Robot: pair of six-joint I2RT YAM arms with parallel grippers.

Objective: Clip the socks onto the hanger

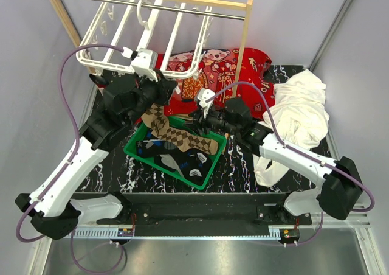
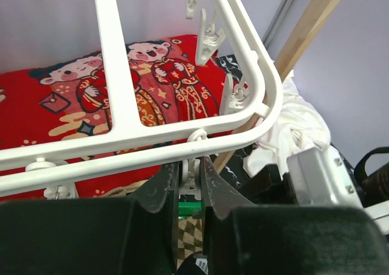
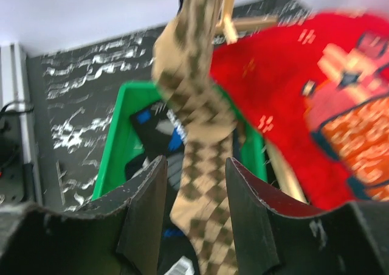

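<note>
In the top view, the white clip hanger [image 1: 150, 31] hangs from a rod over the green basket. My left gripper is shut on a clip [image 2: 193, 182] under its front bar, near the right corner. One brown checkered sock [image 3: 197, 62] rises from the basket, its upper end beyond the right wrist view's top edge. Whether the clip grips it is hidden. A second checkered sock [image 3: 205, 211] lies in the green basket [image 1: 150, 165] on dark socks [image 1: 197, 167]. My right gripper [image 1: 193, 120] stands open above the basket's back right, nothing between its fingers.
A wooden frame [image 1: 243, 47] carries the rod. Behind it lies a red patterned cushion [image 1: 252, 65], and a white cloth [image 1: 298, 107] is heaped at the right. Dark marbled table [image 1: 238, 171] lies bare right of the basket.
</note>
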